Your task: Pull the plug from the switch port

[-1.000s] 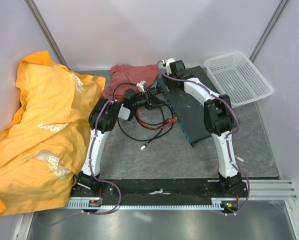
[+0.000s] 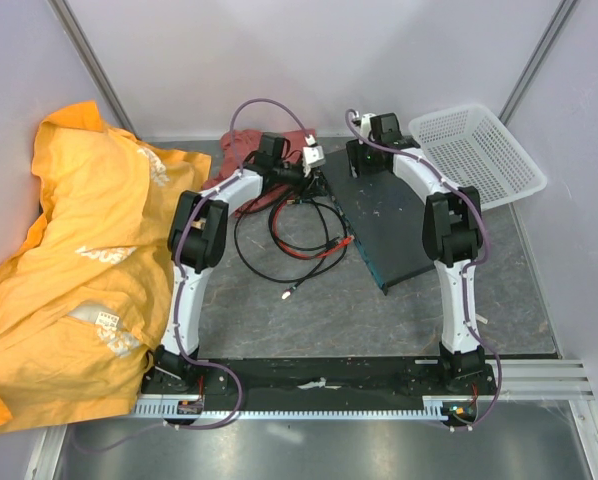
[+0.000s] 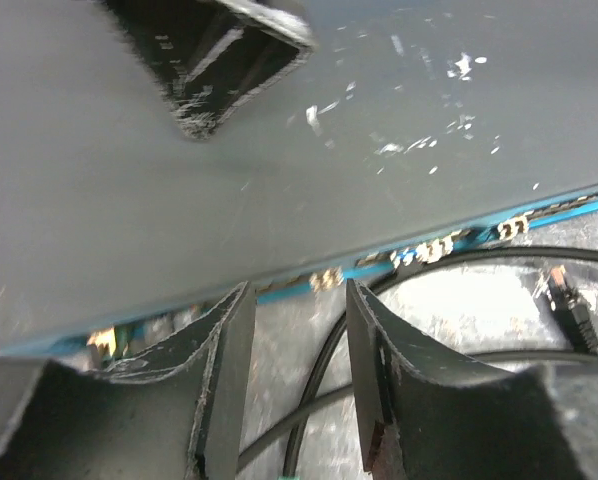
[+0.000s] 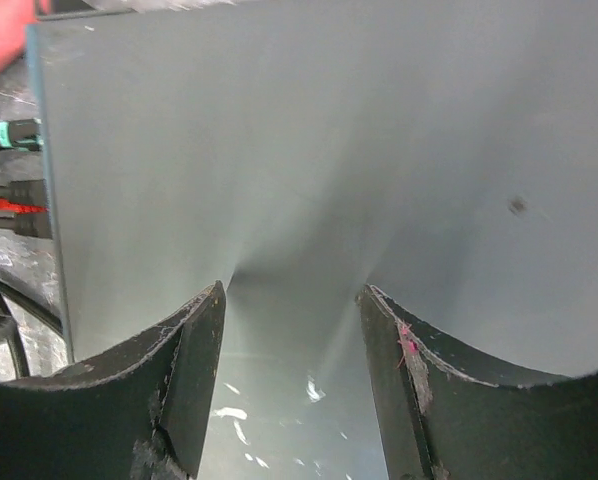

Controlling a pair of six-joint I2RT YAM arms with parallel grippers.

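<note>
The switch [image 2: 384,225] is a dark flat box with a teal-blue port edge facing left in the top view. In the left wrist view my left gripper is open beside that port edge [image 3: 354,272], nothing between its fingers. A black cable [image 3: 479,254] runs up to the port edge just right of the fingers. My right gripper is part open over the bare top of the switch, holding nothing. Several black plugs [image 4: 27,222] line the port edge at the left of the right wrist view, one with a teal band [image 4: 17,134].
Coiled black and red cables [image 2: 314,250] lie left of the switch, with a loose pale-tipped connector [image 2: 288,293] in front. A red cloth [image 2: 239,150] is behind the left arm. A white basket [image 2: 479,155] stands at back right, a yellow cloth [image 2: 89,230] at far left.
My left gripper has gone from over the cables toward the back and to the right, up to the switch's edge. The right gripper has shifted rightward over the switch.
</note>
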